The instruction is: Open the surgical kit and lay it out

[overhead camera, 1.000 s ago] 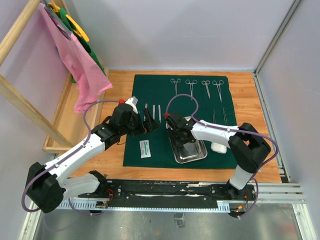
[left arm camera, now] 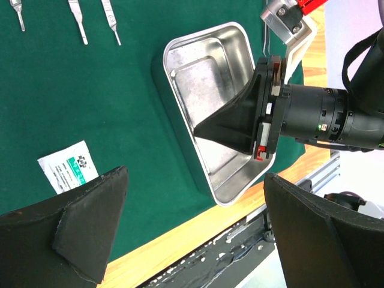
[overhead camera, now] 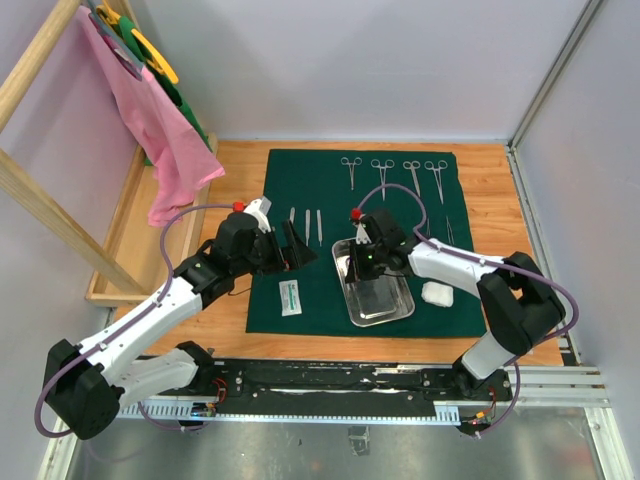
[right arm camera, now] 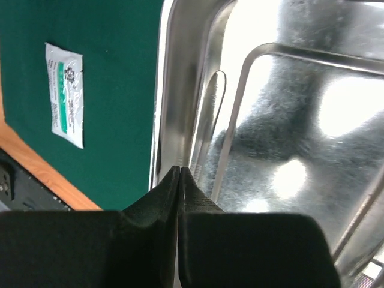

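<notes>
The steel tray [overhead camera: 398, 318] rests on the green cloth. Along its inner left wall lies a silver scalpel handle [right arm camera: 209, 111], its lower end hidden behind my right gripper. That gripper is shut with its tips together; the handle lies outside the fingers, and nothing shows between them. From the left wrist view, its black fingers [left arm camera: 231, 125] reach over the tray. My left gripper stands open and empty over the cloth, left of the tray.
Three scalpel handles [overhead camera: 307, 222] lie in a row on the cloth, with several scissor-like clamps [overhead camera: 383, 177] along the back. A white packet [overhead camera: 290, 298] lies left of the tray, white gauze [overhead camera: 437, 294] right of it. Pink cloth [overhead camera: 165, 130] hangs at left.
My right gripper went from open to shut beside the handle. The gripper missed the silver scalpel handle and caught nothing between its fingers. It has since shifted rightward in the top view, and the handle has stayed in the tray. The left gripper remains open.
</notes>
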